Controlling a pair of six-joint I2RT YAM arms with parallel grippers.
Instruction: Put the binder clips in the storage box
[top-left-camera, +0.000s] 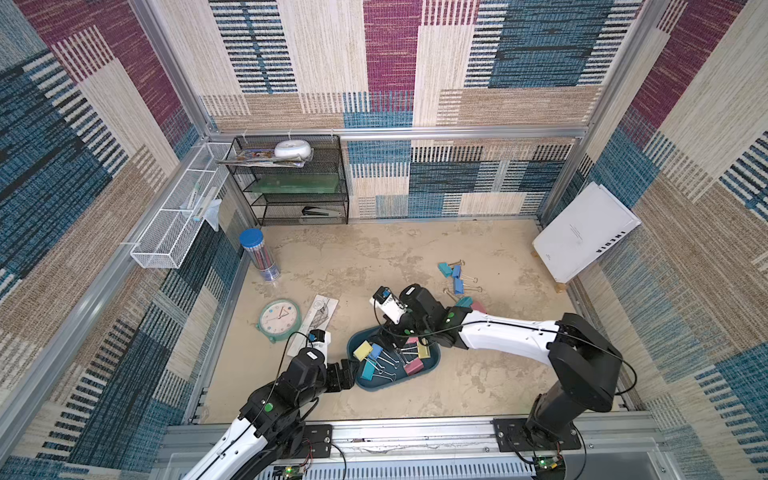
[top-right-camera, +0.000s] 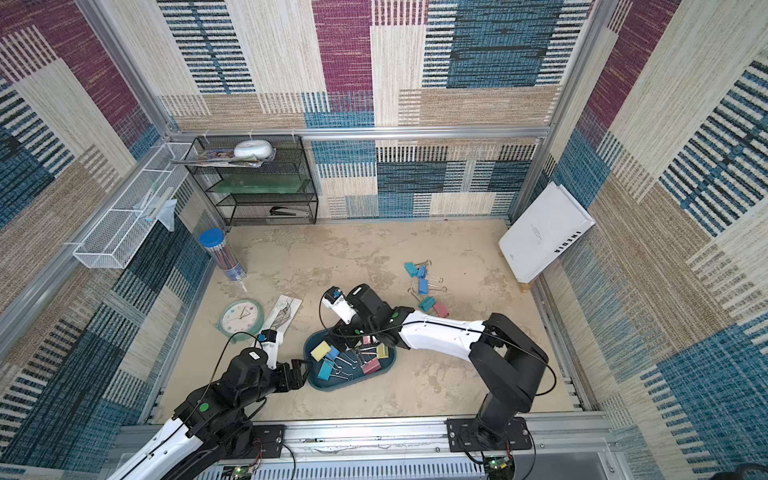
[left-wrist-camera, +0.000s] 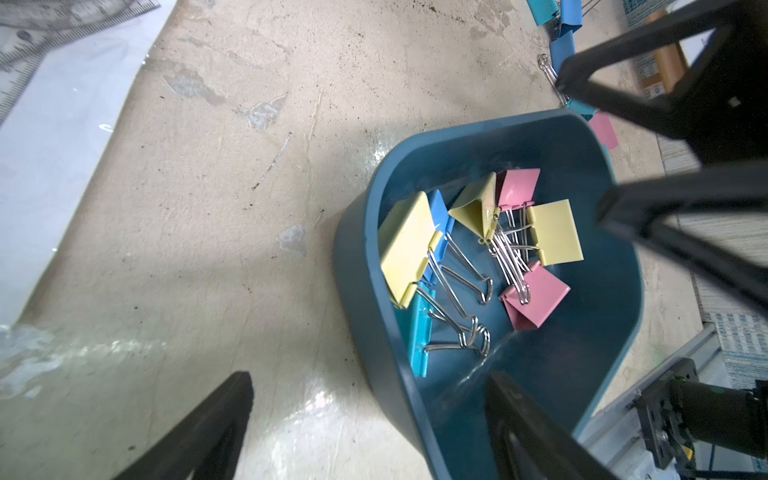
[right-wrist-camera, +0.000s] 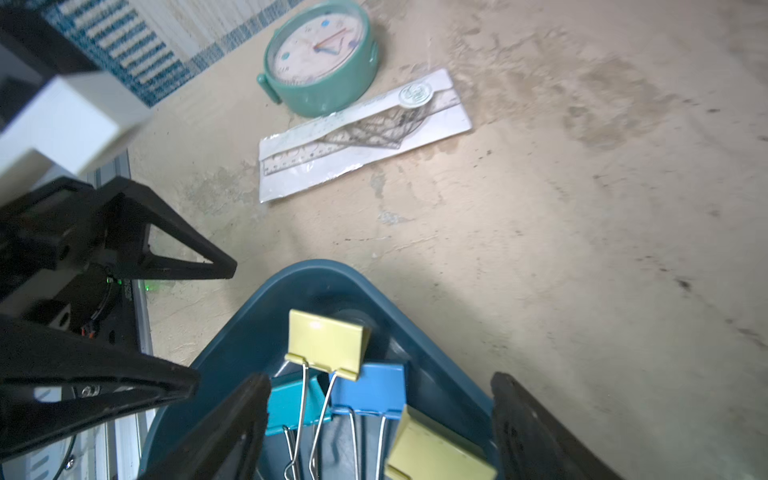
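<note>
The dark blue storage box (top-left-camera: 436, 364) stands at the front middle of the table. Several binder clips lie in it, among them a yellow clip (left-wrist-camera: 406, 240), a teal clip (right-wrist-camera: 289, 406) and a pink clip (left-wrist-camera: 536, 296). My right gripper is over the box, its fingers parted and no clip held between them. At the box's left end my left gripper is open and empty, one finger over the box and one outside. On the table behind the box lie more clips: a teal clip (top-right-camera: 410, 268), a blue clip (top-right-camera: 423, 285) and a pink clip (top-right-camera: 441, 309).
A green clock (top-left-camera: 279, 318) and a packet of rulers (right-wrist-camera: 364, 136) lie left of the box. Farther back are a blue-lidded jar (top-left-camera: 260, 254) and a black mesh rack (top-left-camera: 344, 188). A white box (top-left-camera: 586, 234) leans at the right. The table's back middle is bare.
</note>
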